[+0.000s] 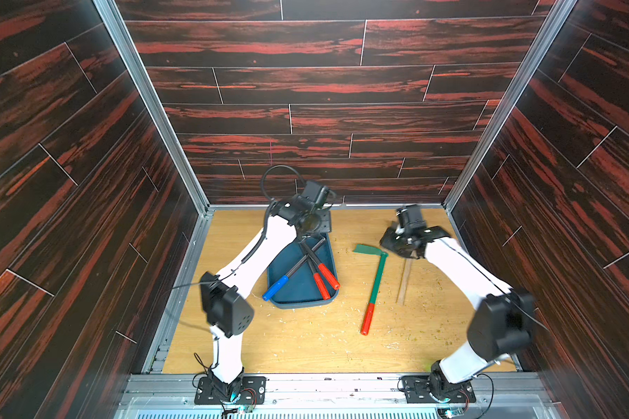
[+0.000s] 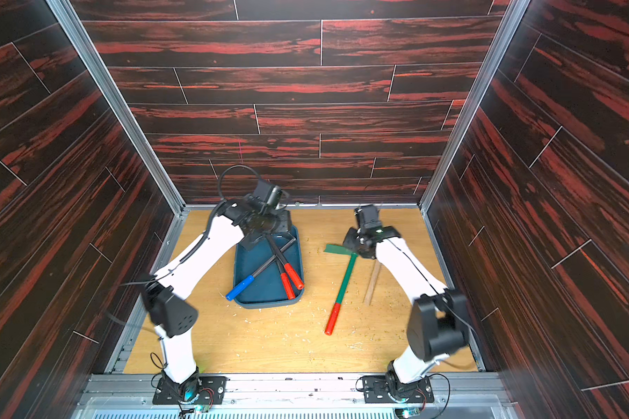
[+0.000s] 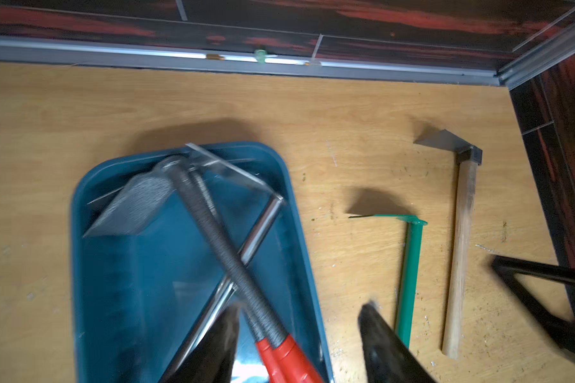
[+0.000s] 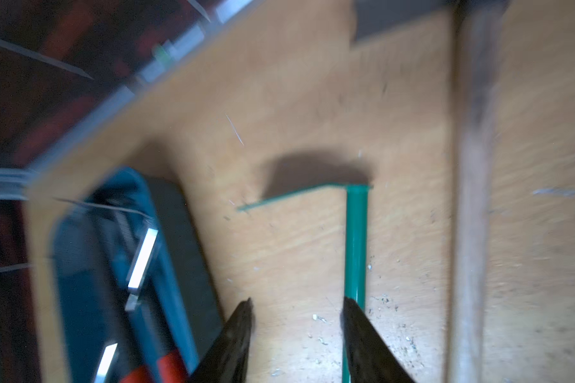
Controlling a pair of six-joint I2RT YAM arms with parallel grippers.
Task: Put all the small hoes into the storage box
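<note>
A hoe with a green head and shaft and a red grip, the green hoe point(image 1: 378, 279), lies on the table right of the blue storage box point(image 3: 150, 293). Right of it rests a hoe with a bare wooden handle point(image 3: 458, 255), its grey blade showing in the left wrist view. Several hoes with red or blue grips lie crossed in the box. Above the green hoe, my right gripper stands open with nothing between its fingers. My left gripper is open over the back right of the box, also empty.
A blue-gripped hoe point(image 1: 276, 287) leans over the box's left rim near the front. Bare table lies in front of the box and between box and green hoe. The back wall stands close behind.
</note>
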